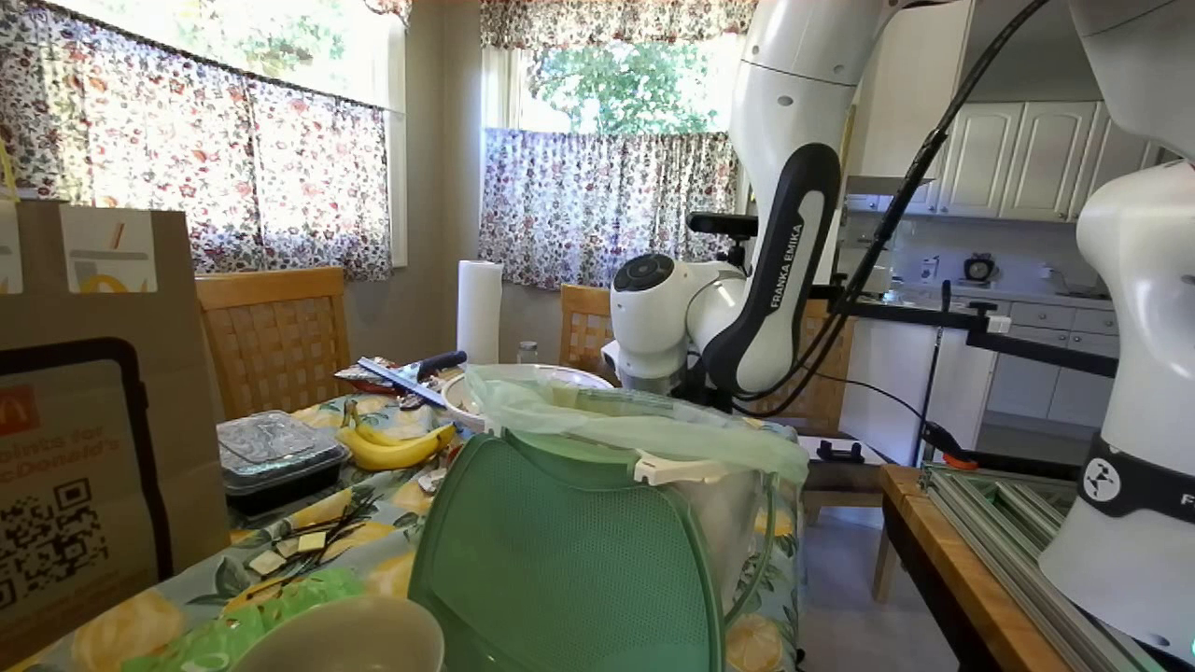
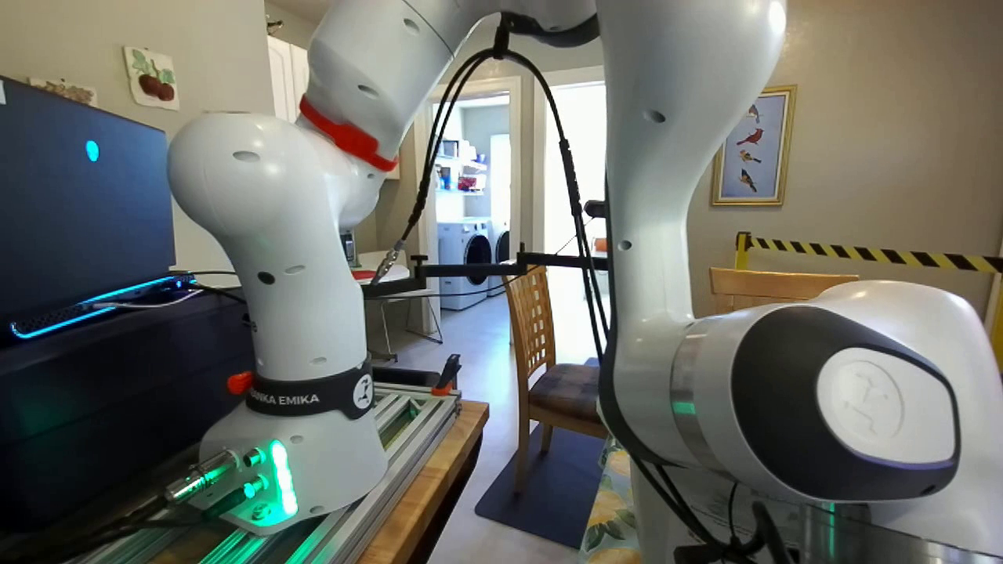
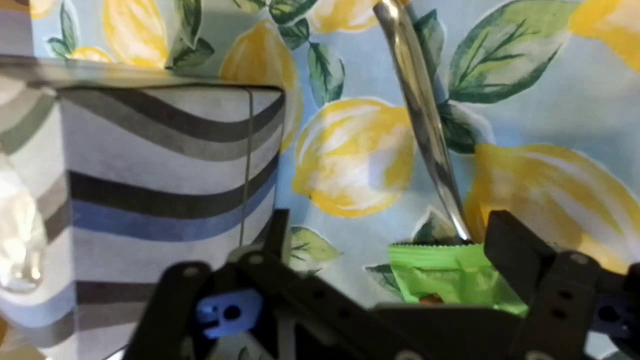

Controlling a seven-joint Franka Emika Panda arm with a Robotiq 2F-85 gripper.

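In the wrist view my gripper stands open above the tablecloth, its two black fingers wide apart. Below the gap, toward the right finger, lies a green wrapper [image 3: 447, 273] with a serrated top edge, partly covered by the gripper body. A shiny metal utensil [image 3: 420, 102] reaches from the top of that view down to the wrapper's edge. On the left is a box-like item with grey, black and blue wavy stripes [image 3: 174, 180], beside the left finger. Exterior view 1 hides the gripper behind the green bin [image 1: 571, 549].
A white bowl [image 1: 465, 414], bananas [image 1: 392, 448], a black container with a clear lid [image 1: 280, 448], a paper towel roll [image 1: 479, 314] and a paper bag [image 1: 101, 437] crowd the table. Bare lemon-print tablecloth [image 3: 360, 162] shows between the striped item and the utensil.
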